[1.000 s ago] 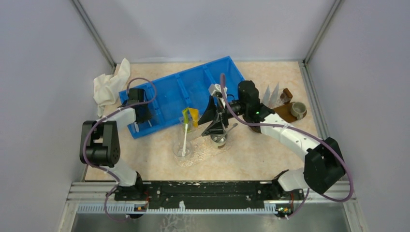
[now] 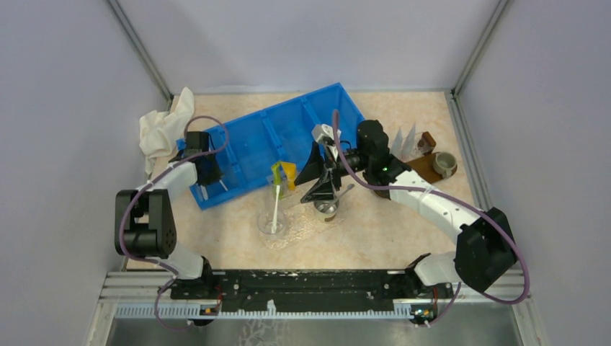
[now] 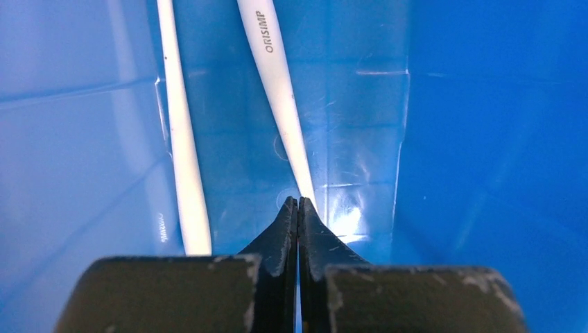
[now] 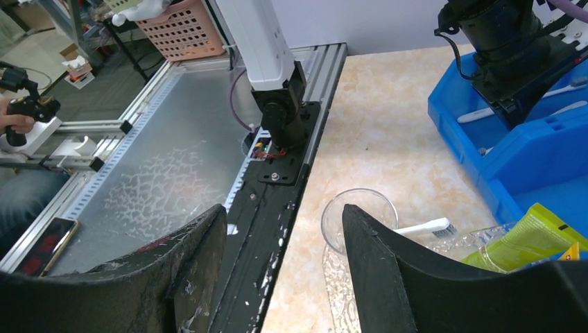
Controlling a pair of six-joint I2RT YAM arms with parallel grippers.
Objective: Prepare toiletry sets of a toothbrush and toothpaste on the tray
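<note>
My left gripper is shut inside the left end compartment of the blue bin (image 2: 252,130), nothing showing between its fingers. Beneath it lie two white toothbrush handles (image 3: 274,76) (image 3: 182,152), one printed ORISIMP. In the centre, a white toothbrush (image 2: 276,205) rests in a clear cup (image 2: 265,225), beside green (image 4: 513,243) and yellow (image 2: 289,173) tubes in another clear container. My right gripper (image 2: 317,174) is open and empty above that area, near a metal cup (image 2: 326,211) with a utensil in it.
A white cloth (image 2: 160,130) lies at the back left. A wooden board (image 2: 429,169) with a mug (image 2: 444,164) and clear cone-like items stands at the right. The front left of the table is clear.
The left arm has shifted slightly left within the bin's end compartment. The right arm and the objects on the table look unchanged.
</note>
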